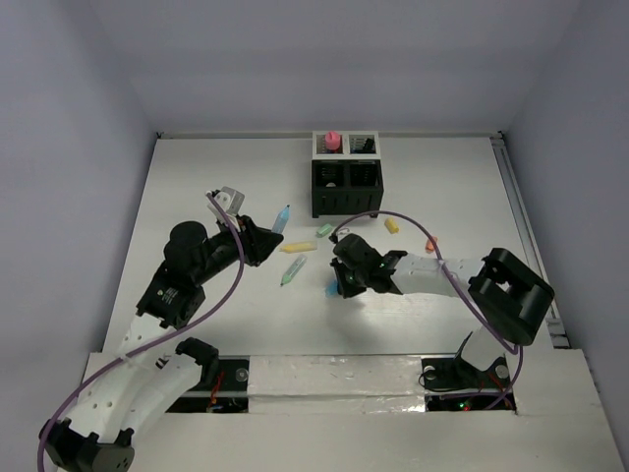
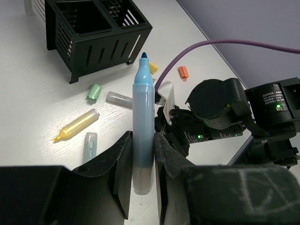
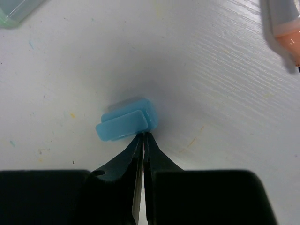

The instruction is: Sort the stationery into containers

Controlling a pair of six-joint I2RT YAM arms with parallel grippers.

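Observation:
My left gripper is shut on an upright light blue marker (image 2: 143,108), held above the table. My right gripper is low at the table's middle, shut, its tips at a small blue piece (image 3: 123,124), apparently a cap; whether it is gripped is unclear. A yellow marker (image 2: 79,123), a green cap (image 2: 93,92) and a grey-green marker (image 2: 90,148) lie loose. An orange piece (image 2: 183,72) and a yellow piece (image 1: 391,225) lie at the right. The black container (image 1: 347,202) has several compartments, a pink item (image 1: 332,140) in a back one.
The right arm (image 1: 423,277) spans the table's right half, its purple cable arching over it. The table's back left (image 1: 206,167) is clear. Walls enclose the back and sides.

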